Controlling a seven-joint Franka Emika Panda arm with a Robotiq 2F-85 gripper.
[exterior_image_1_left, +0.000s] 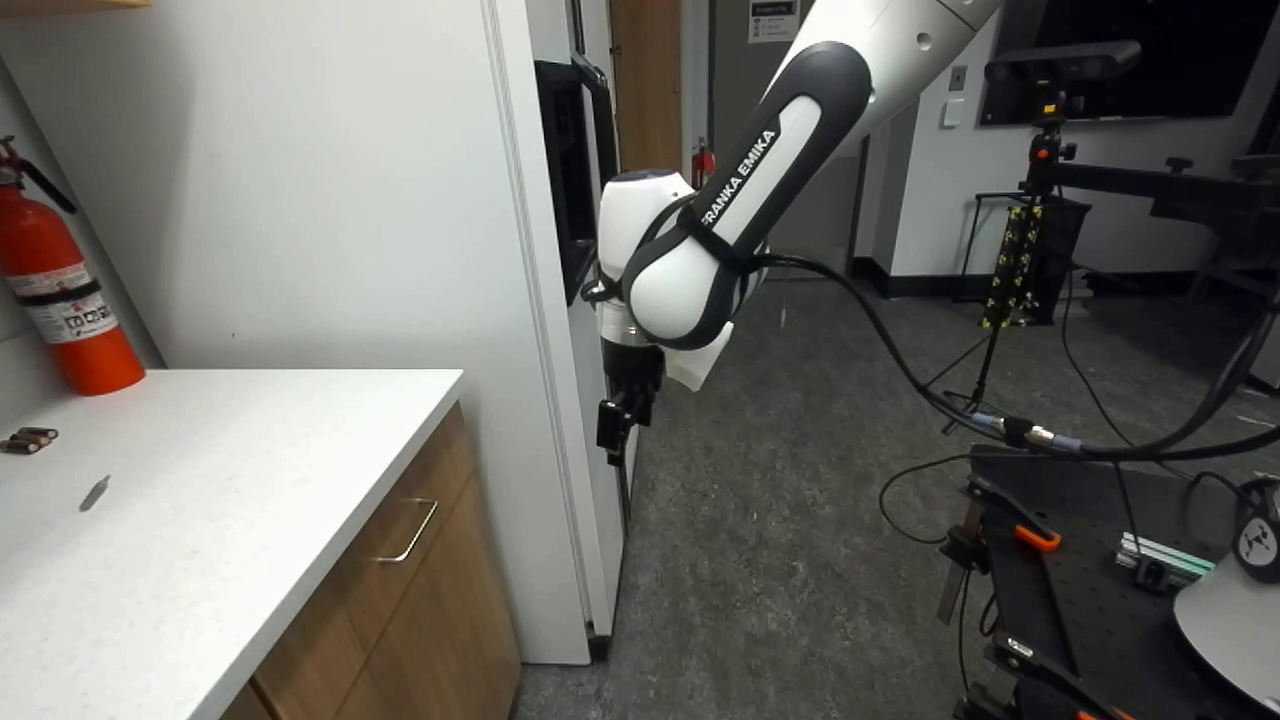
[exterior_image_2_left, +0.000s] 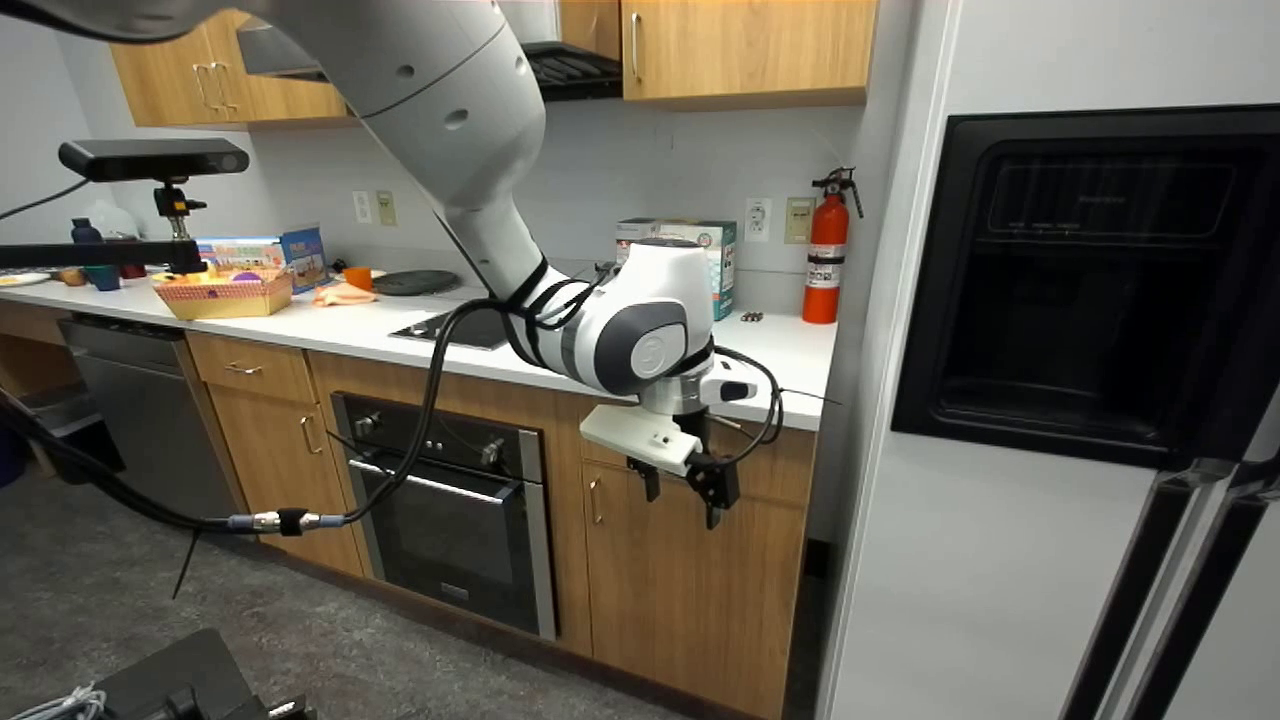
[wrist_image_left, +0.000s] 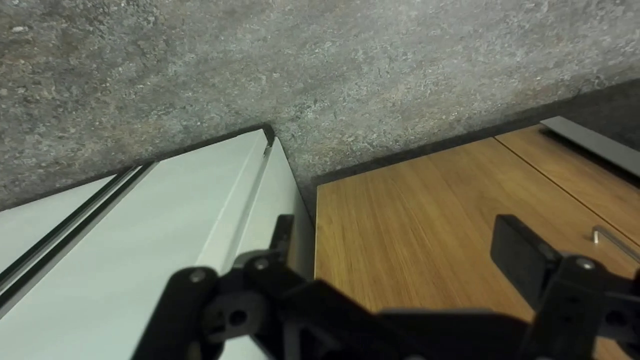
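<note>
My gripper points downward and stands open, with nothing between its fingers. In the wrist view, one black finger is on the right and the other on the left, over the gap between the white fridge and the wooden cabinet. From exterior view 1, the gripper overlaps the front of the fridge; whether it touches cannot be told. The cabinet drawer has a metal handle.
A white counter holds a red fire extinguisher, several small batteries and a small grey item. The fridge's dispenser is black. Grey floor lies open in front. A cable hangs from the arm.
</note>
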